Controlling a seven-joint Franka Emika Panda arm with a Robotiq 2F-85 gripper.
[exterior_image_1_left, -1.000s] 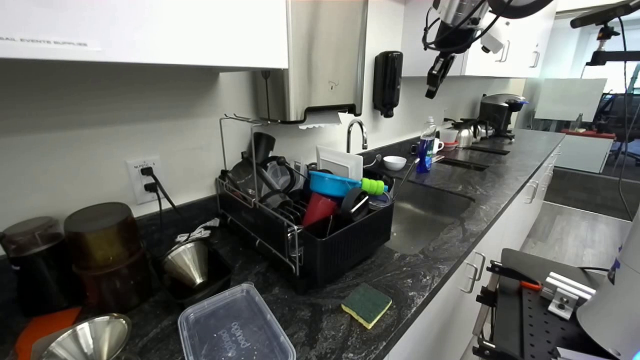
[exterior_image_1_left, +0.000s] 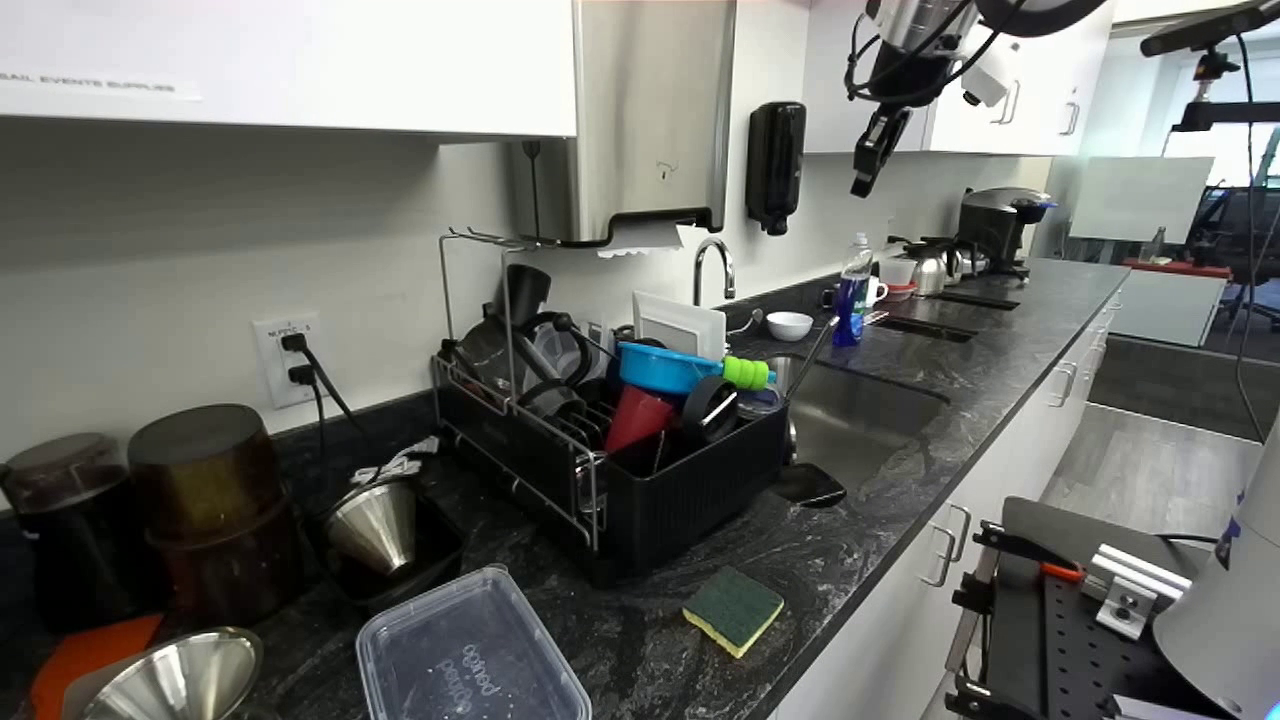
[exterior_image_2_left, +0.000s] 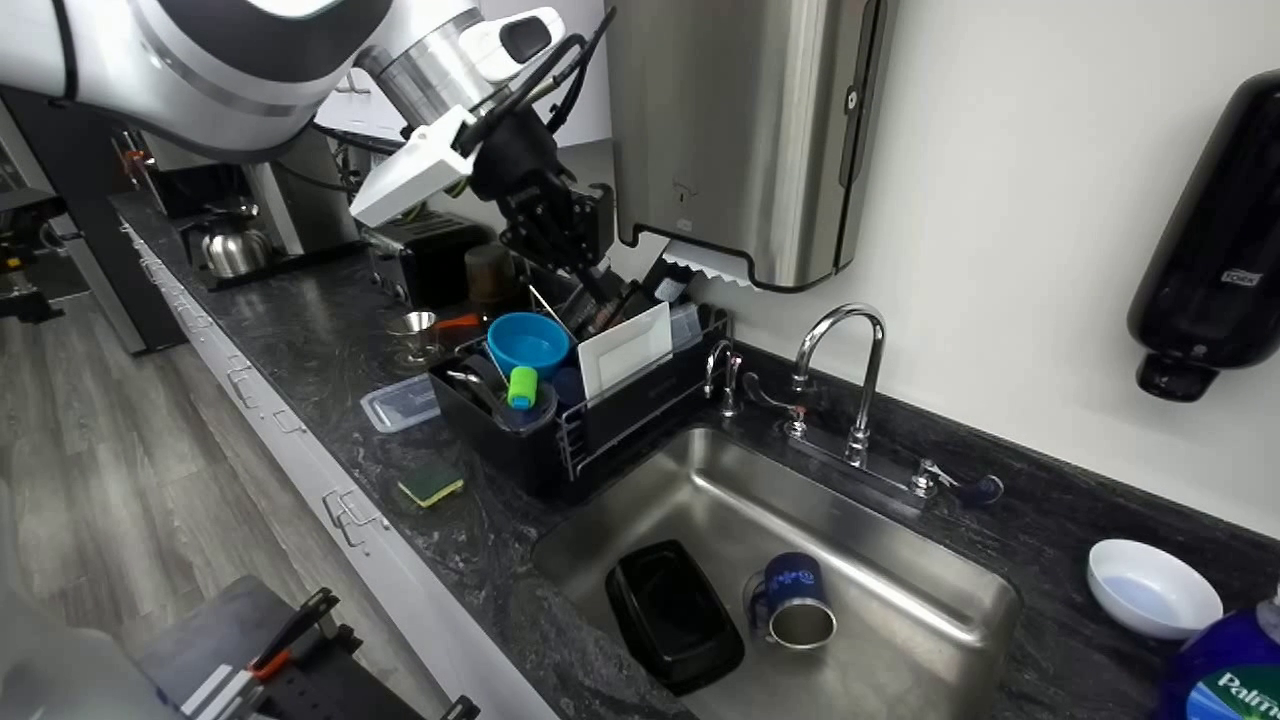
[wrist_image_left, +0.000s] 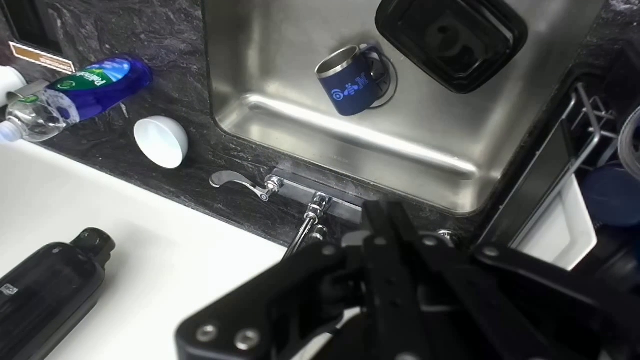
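Note:
My gripper (exterior_image_1_left: 861, 188) is raised well above the counter, pointing down. In the wrist view its two black fingers (wrist_image_left: 375, 217) stand side by side, shut, and nothing shows between them. A blue mug (wrist_image_left: 354, 87) with a steel rim lies on its side in the steel sink (wrist_image_left: 288, 135). Next to it in the basin is a black rectangular container (wrist_image_left: 450, 39). Exterior view 2 also has the mug (exterior_image_2_left: 792, 582) and the container (exterior_image_2_left: 674, 614) inside the sink, apart from the gripper (exterior_image_2_left: 596, 288).
A crowded dish rack (exterior_image_1_left: 696, 510) stands beside the sink, holding a blue bowl (exterior_image_2_left: 528, 342) and a white tray (exterior_image_2_left: 626, 352). The faucet (exterior_image_2_left: 866, 360), white bowl (exterior_image_2_left: 1154, 588) and soap bottle (wrist_image_left: 90, 90) line the back. A sponge (exterior_image_1_left: 734, 610) lies on open counter.
In exterior view 1, a black container now shows at the sink's near corner, where bare basin was. A dark shape behind the rack's right end is gone. My gripper looks unmoved.

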